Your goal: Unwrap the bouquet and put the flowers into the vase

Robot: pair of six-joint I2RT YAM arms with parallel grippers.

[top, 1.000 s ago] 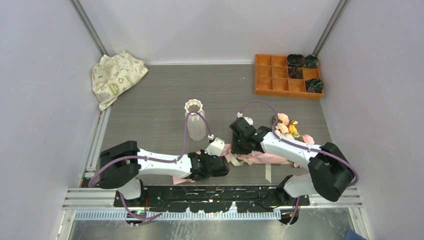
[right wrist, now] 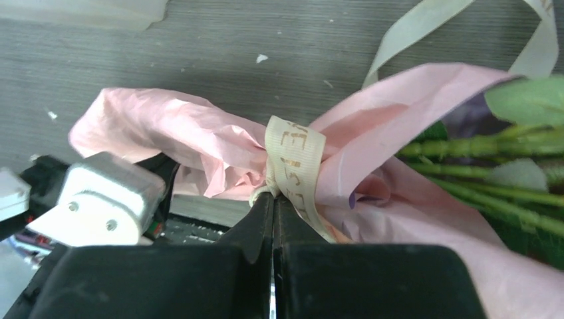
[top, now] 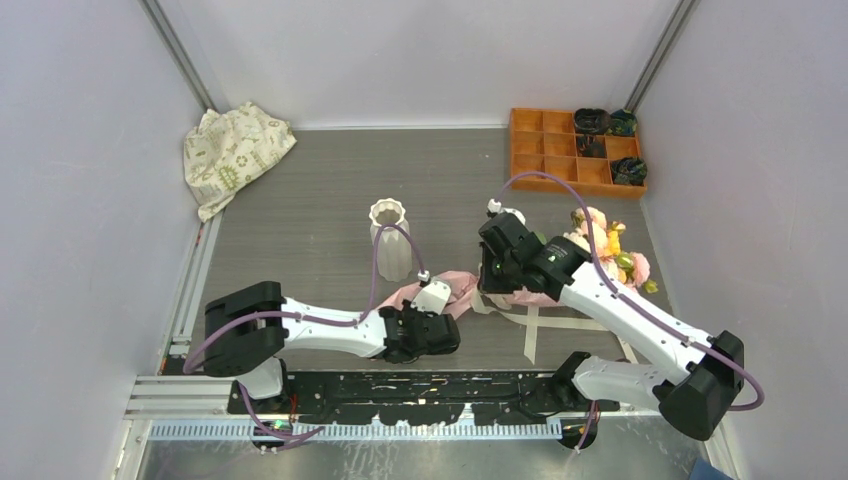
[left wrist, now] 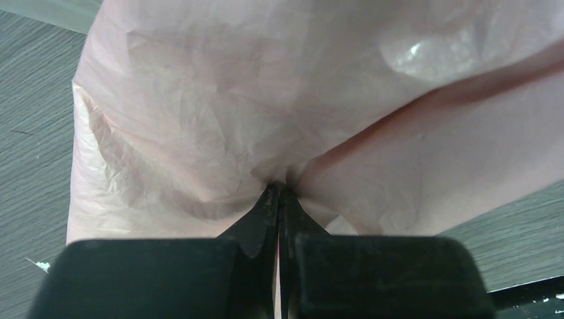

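Note:
A white fluted vase (top: 391,240) stands upright near the middle of the table in the top view. The bouquet (top: 600,245), with peach, pink and yellow flowers, lies to its right, partly behind my right arm. Its pink wrapping paper (right wrist: 153,123) narrows at a cream printed ribbon (right wrist: 296,166). At that ribbon my right gripper is shut on the bouquet's tied neck. Creases in the pink paper (left wrist: 199,133) converge at my left gripper, whose closed fingertips pinch it. Green stems (right wrist: 479,166) show inside the wrapping in the right wrist view.
An orange compartment box (top: 540,150) with dark items stands at the back right. A patterned cloth (top: 235,155) lies at the back left. Loose ribbon (top: 532,335) trails near the front. The table behind the vase is clear.
My right arm has moved away and rightward, carrying the bouquet the same way. The paper's tail has shifted from in front of the left gripper to behind it. My left arm has barely moved.

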